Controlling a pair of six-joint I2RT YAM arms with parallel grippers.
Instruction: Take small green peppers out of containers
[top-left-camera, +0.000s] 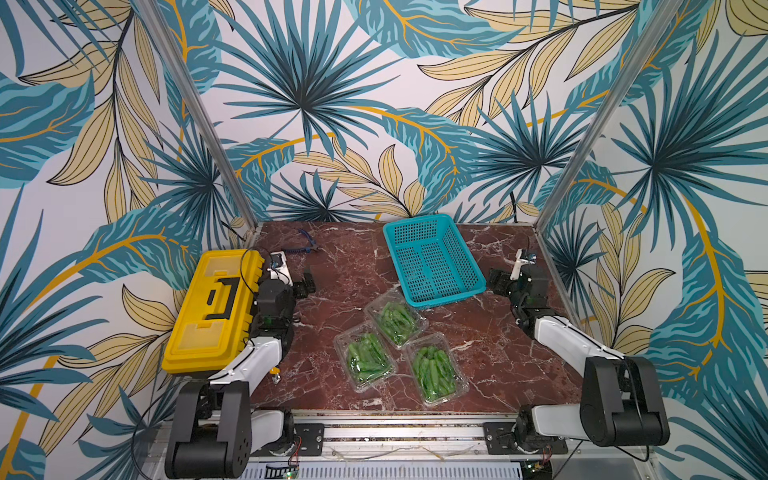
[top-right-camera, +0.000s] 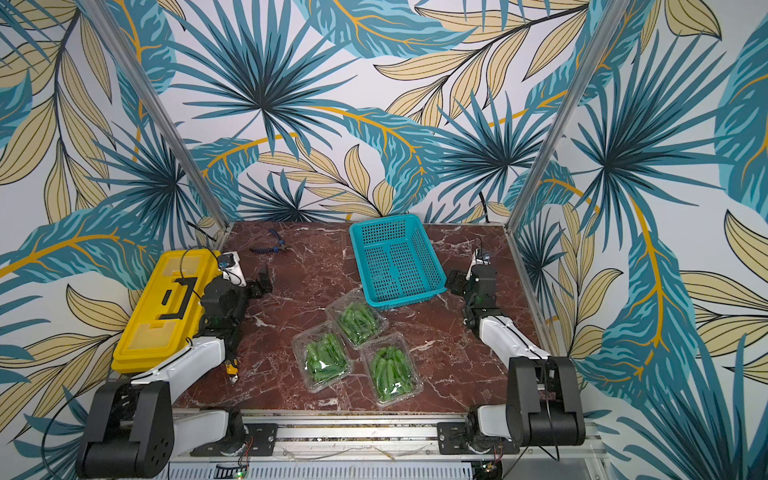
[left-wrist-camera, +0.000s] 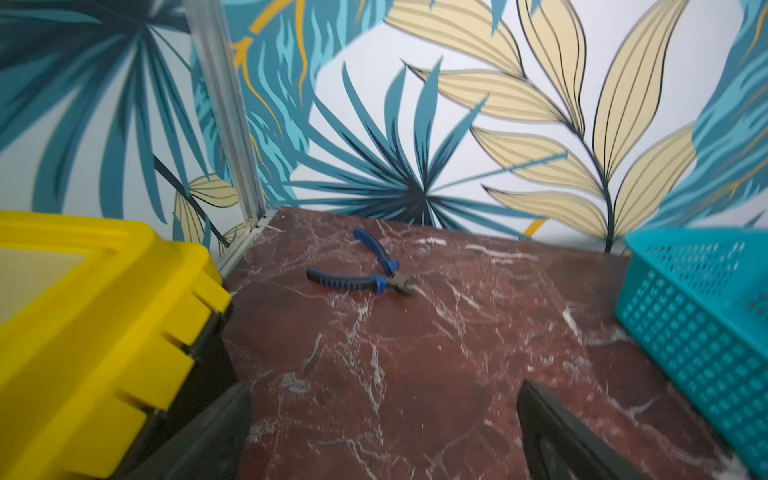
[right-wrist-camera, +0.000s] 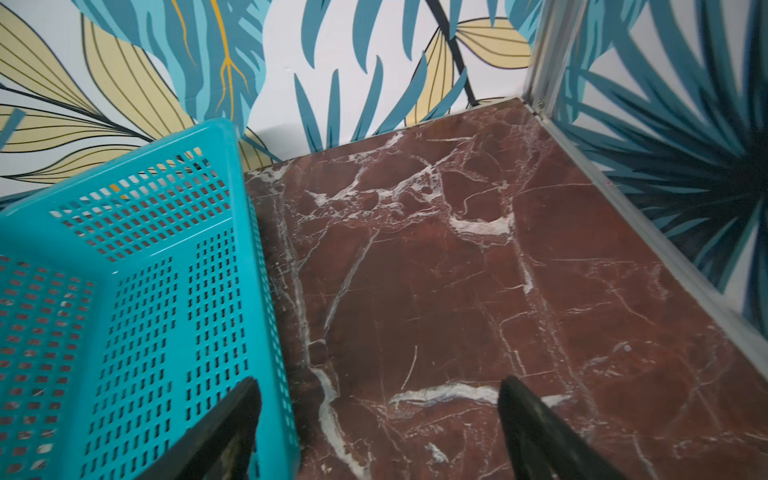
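Note:
Three clear plastic containers filled with small green peppers lie grouped at the front middle of the table: one at the back (top-left-camera: 397, 320), one at the left (top-left-camera: 366, 357) and one at the right (top-left-camera: 435, 370). Behind them, the teal basket (top-left-camera: 436, 262) is empty. My left gripper stands open beside the yellow toolbox, with only table between its fingers. To the right of the basket is my right gripper, its fingers apart and nothing between them. Neither gripper touches a container, and neither wrist view shows the peppers.
A yellow toolbox (top-left-camera: 214, 310) occupies the left edge, close to my left arm. Blue-handled pliers (left-wrist-camera: 376, 272) lie at the back left. A small yellow item (top-right-camera: 232, 369) lies at the front left. Bare table separates the containers from my right arm.

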